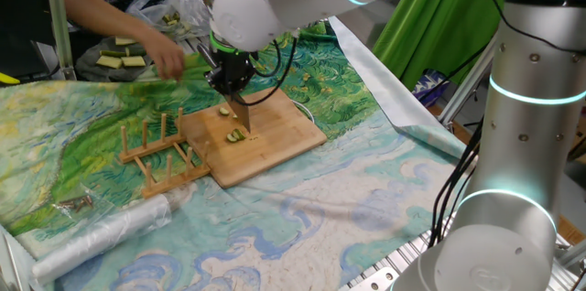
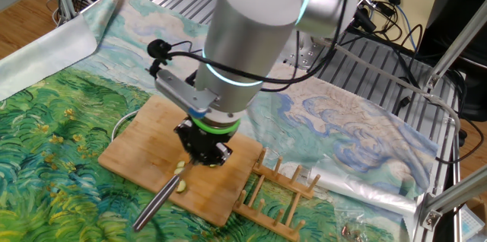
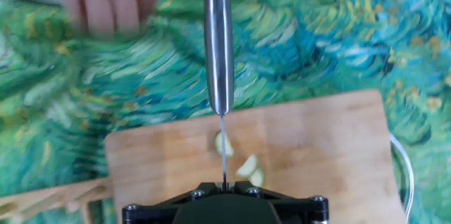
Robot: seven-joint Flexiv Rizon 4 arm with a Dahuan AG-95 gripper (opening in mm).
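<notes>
A knife with a steel handle [image 3: 219,48] is clamped in my gripper, which is shut on it. In exterior view 1 the broad blade [image 1: 241,113] points down at the wooden cutting board [image 1: 284,145], under the gripper [image 1: 232,88]; whether its edge touches the wood I cannot tell. Small green-rimmed slices [image 1: 237,135] lie on the board near the blade. The wrist view shows pale slices on both sides of the blade, one slice [image 3: 224,144] right against its line. In exterior view 2 the gripper [image 2: 204,154] hides part of the board.
A person's hand [image 1: 167,57] is beyond the board, blurred in the wrist view. A wooden peg rack [image 1: 165,158] stands against the board's side. A rolled clear plastic bag [image 1: 105,236] lies in front of the rack. Larger green pieces [image 1: 122,60] rest at the back left.
</notes>
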